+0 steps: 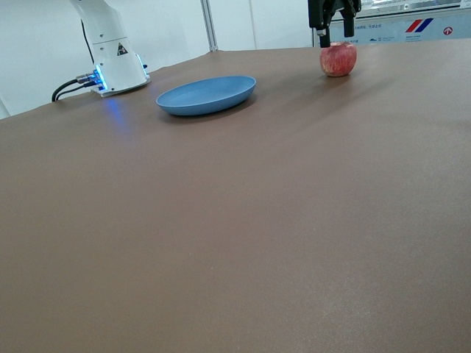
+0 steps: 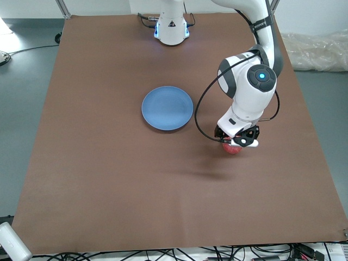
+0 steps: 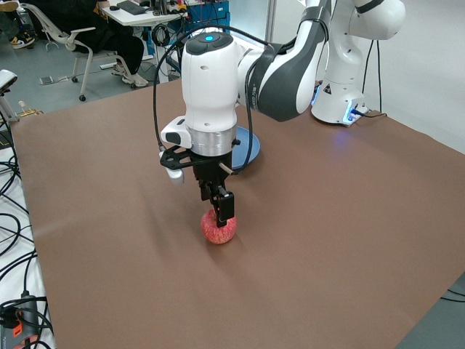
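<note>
A red apple (image 2: 232,149) (image 1: 338,60) (image 3: 217,230) sits on the brown table. My black gripper (image 1: 335,31) (image 3: 216,212) points down at its top; in the top view its two fingers stand apart at and just above the apple. In the left view the wrist hides most of the apple. A round blue plate (image 2: 167,107) (image 1: 205,95) lies on the table beside the apple, toward the arm's base side.
The brown table (image 2: 136,179) is otherwise clear. The white arm base (image 2: 172,27) stands at the back edge, with cables. Cables and equipment run along the near edge in the left view.
</note>
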